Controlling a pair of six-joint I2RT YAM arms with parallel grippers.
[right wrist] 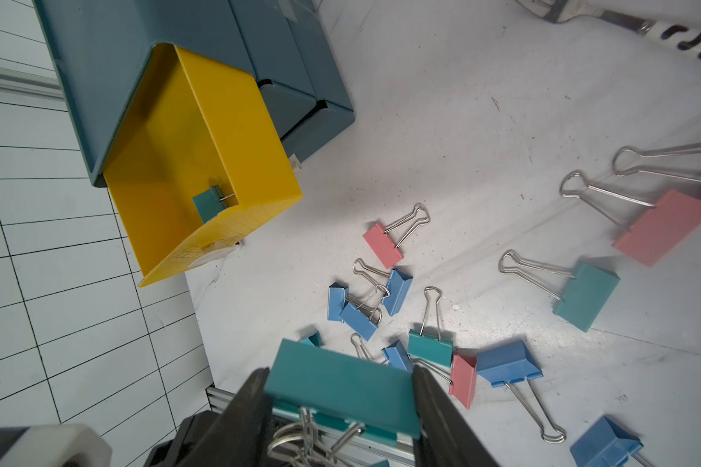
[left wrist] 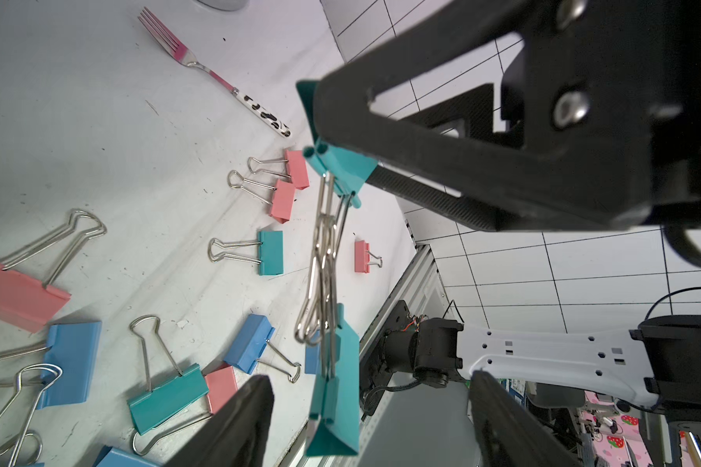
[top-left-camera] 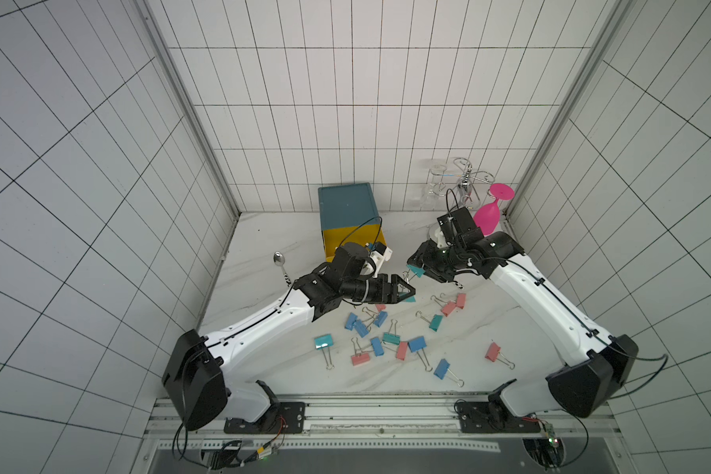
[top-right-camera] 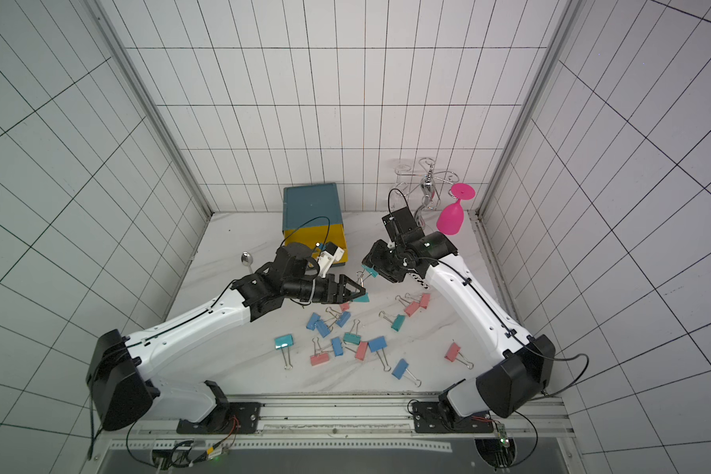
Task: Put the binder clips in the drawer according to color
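Observation:
My right gripper is shut on a teal clip, held above the table. A second teal clip dangles from it by tangled wire handles. In the left wrist view this hanging clip is between the open fingers of my left gripper, and I cannot tell whether they touch it. Behind the arms is the blue-grey cabinet, with its yellow drawer pulled out. One teal clip is visible inside that drawer. Blue clips, pink clips and other teal clips lie across the table.
To the right lies a fork, with a spoon on the left. A pink goblet hangs on a wire rack at the back right. Bare tabletop lies left of the cabinet and along the left front.

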